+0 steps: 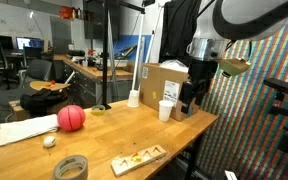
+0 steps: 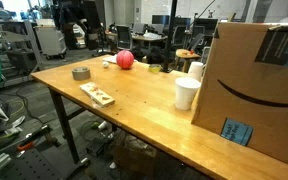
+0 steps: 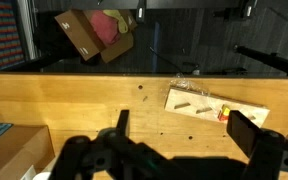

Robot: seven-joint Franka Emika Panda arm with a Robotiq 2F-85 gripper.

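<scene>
My gripper hangs open over the table's edge, its dark fingers (image 3: 122, 125) spread wide with bare wood and the lower edge of a pale board in view between them. In the first exterior view the gripper (image 1: 191, 98) is high at the right side of the table, apart from the objects. A pale wooden board (image 3: 199, 102) with small pieces on it lies by the table edge, above the fingers and a little right of centre in the wrist view. The same board (image 2: 97, 94) appears at the near left in the second exterior view.
A tape roll (image 1: 71, 168), a red ball (image 1: 71, 119) and a white cloth (image 1: 27, 131) lie on the table. A white cup (image 2: 187, 93) stands near a big cardboard box (image 2: 252, 90). The table's middle (image 2: 134, 95) is largely clear.
</scene>
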